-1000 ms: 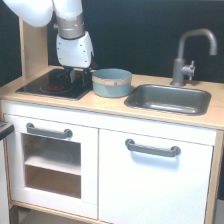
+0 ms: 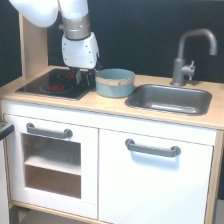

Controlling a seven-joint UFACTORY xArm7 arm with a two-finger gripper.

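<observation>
A teal-grey pot stands on the wooden counter between the black stove top and the sink. My gripper is low over the stove's right side, close to the pot's left rim. Its fingers are dark and small here, so how far apart they are does not show. Whether they touch the pot is also unclear.
The steel sink with its grey faucet lies right of the pot. Below the counter are an oven door and a white cupboard door. A wooden post rises at the left.
My arm and gripper have moved to the right, from over the stove towards the pot. The pot sits slightly farther right than before.
</observation>
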